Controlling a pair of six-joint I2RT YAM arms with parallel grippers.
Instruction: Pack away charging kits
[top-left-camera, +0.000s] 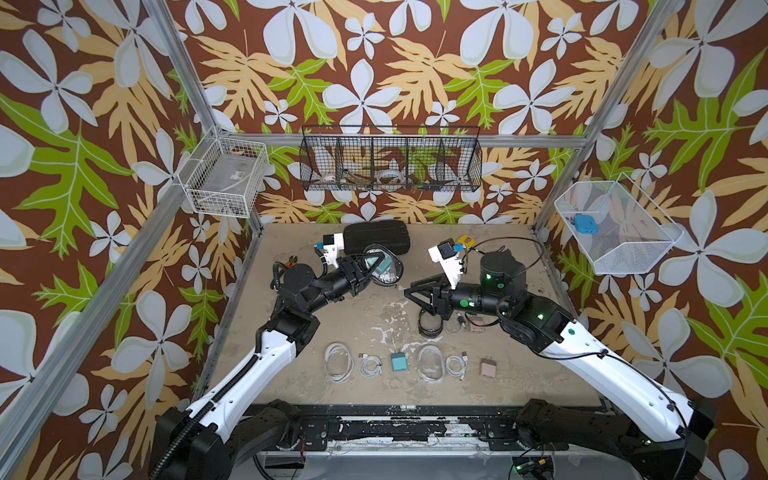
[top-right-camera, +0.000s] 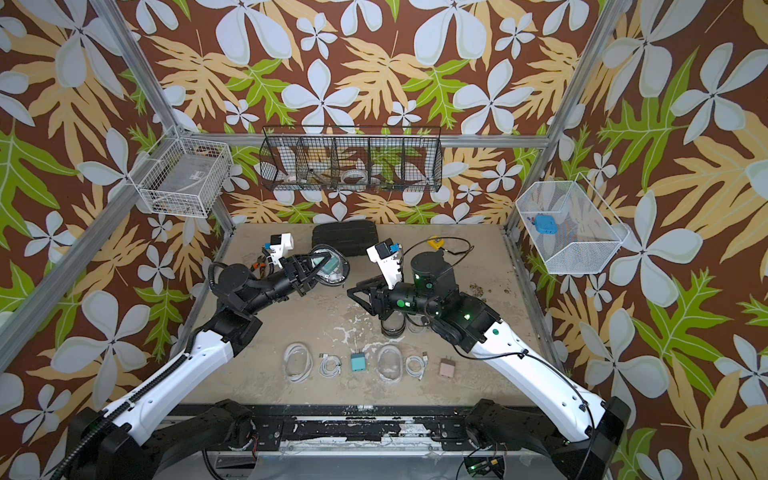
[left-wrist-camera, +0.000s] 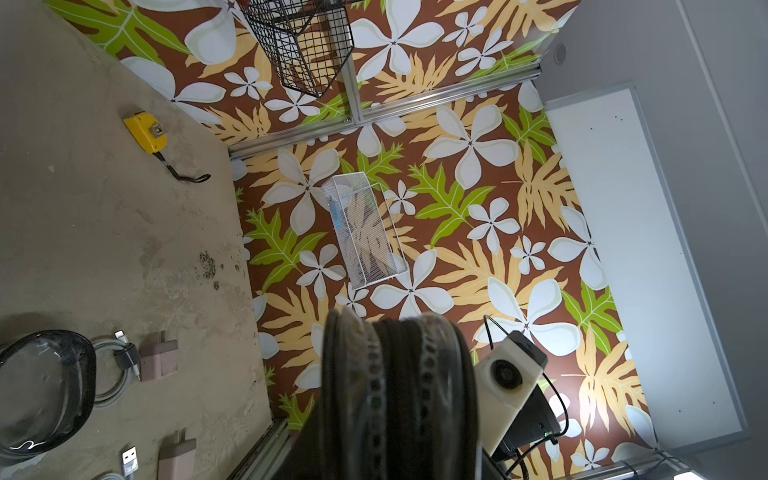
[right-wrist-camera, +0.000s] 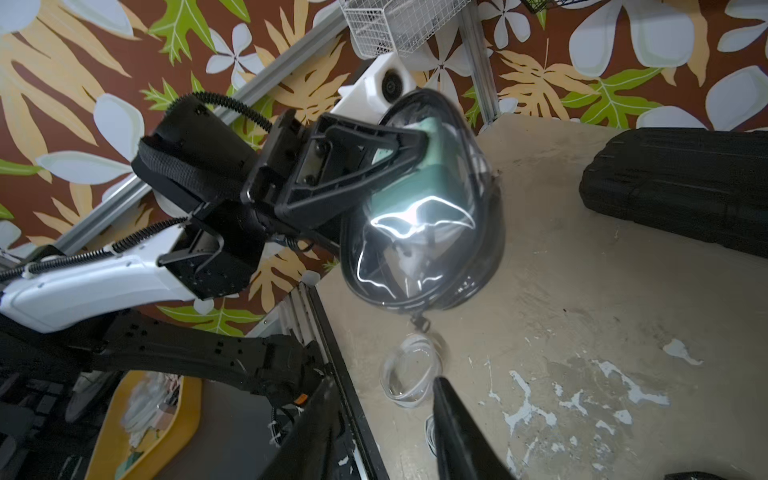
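My left gripper is shut on a clear round pouch with a dark rim, held above the table. Through its clear wall shows a teal charger; a zipper pull hangs at the lower edge. In the left wrist view the pouch is edge-on and hides the fingertips. My right gripper stands apart to its right, open and empty. On the table lie a black-rimmed pouch, two pale round pouches, three coiled white cables, a teal charger and two pink chargers.
A black case lies at the back. On the walls hang a white wire basket, a black divided basket and a white mesh basket holding a blue item. A yellow tape measure sits back right.
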